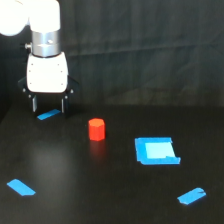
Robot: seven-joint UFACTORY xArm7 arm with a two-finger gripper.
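My white arm with its gripper hangs at the upper left, fingers apart with nothing visible between them, just above a blue strip of tape on the dark table. A red block stands near the middle of the table. To its right lies a blue-bordered white square.
More blue tape pieces lie at the front left and front right. The rest of the black table is clear, with a dark curtain behind it.
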